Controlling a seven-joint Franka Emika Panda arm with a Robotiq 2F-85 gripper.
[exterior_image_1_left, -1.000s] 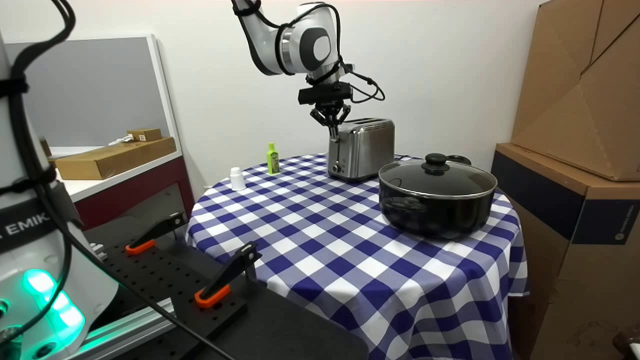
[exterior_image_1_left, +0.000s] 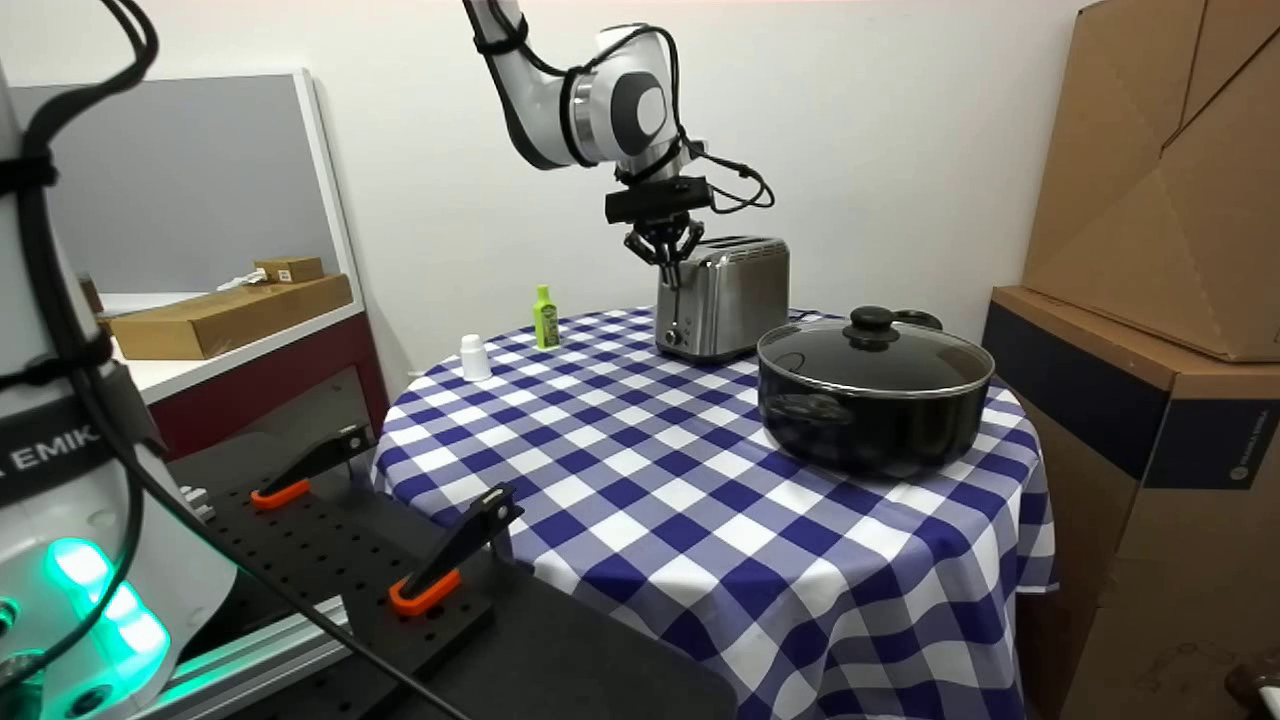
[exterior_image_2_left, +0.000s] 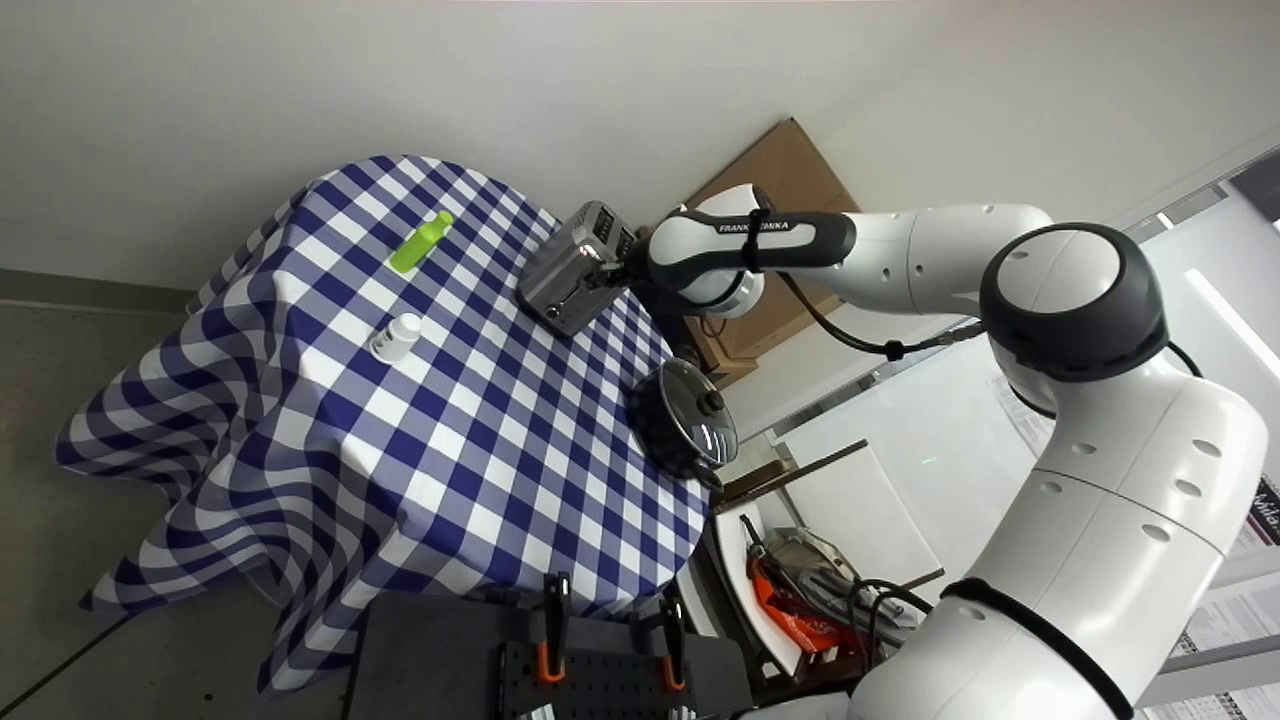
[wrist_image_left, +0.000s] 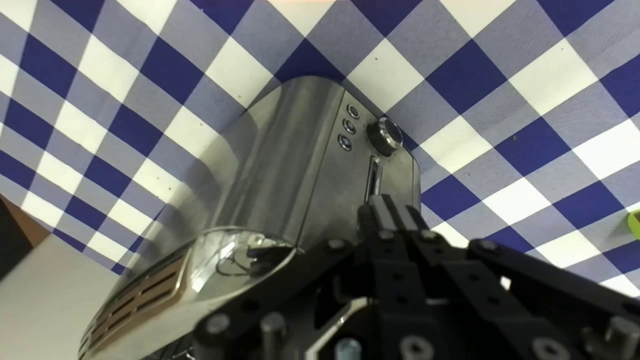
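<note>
A silver toaster (exterior_image_1_left: 746, 300) stands upright at the back of the checkered table. My gripper (exterior_image_1_left: 672, 283) points down at the toaster's front panel, its tips close to the upper part of that panel; whether they touch it I cannot tell. In the wrist view the fingers (wrist_image_left: 384, 223) are pressed together, and nothing shows between them. Below them on the panel run a vertical slot (wrist_image_left: 373, 177), a round knob (wrist_image_left: 385, 135) and several small buttons. The toaster's lever is not visible, perhaps hidden behind the fingers.
Right of the toaster sits a lidded black pot (exterior_image_1_left: 876, 402). A green bottle (exterior_image_1_left: 546, 319) and a white bottle (exterior_image_1_left: 475, 359) stand on the left. The middle of the tablecloth (exterior_image_1_left: 624, 456) is bare. Cardboard boxes (exterior_image_1_left: 1152, 396) rise beyond the table's right edge.
The gripper has come down a little and shifted slightly right, along the toaster's front. The toaster, pot and bottles are in the same places.
</note>
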